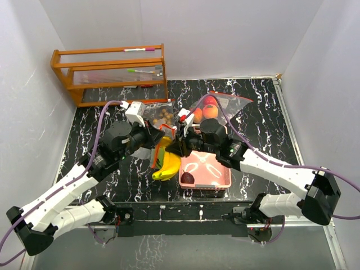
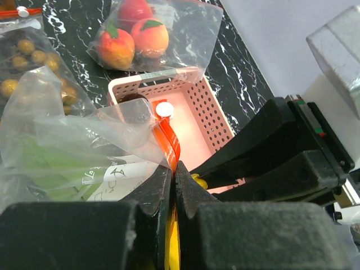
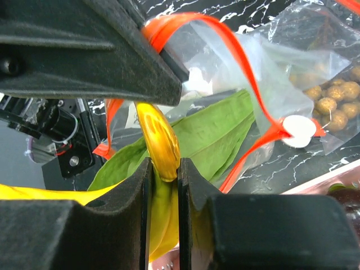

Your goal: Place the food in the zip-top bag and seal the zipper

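Note:
My left gripper is shut on the orange-rimmed edge of the clear zip bag, whose mouth gapes in the right wrist view. Inside the bag lies a green leafy thing [image 3: 216, 135]. Yellow bananas [image 1: 167, 166] hang from my right gripper, which is shut on them near the stem. They are at the bag's mouth, overlapping its orange rim in the top view; how far they reach inside is hidden. A white slider [image 3: 298, 131] sits on the orange zipper.
A pink basket [image 1: 219, 179] holding a dark round item [image 1: 187, 178] stands right of the bananas. Behind are a bag of peaches [image 1: 210, 111] and a bag of small brown balls [image 1: 163, 117]. A wooden rack [image 1: 70, 81] stands back left.

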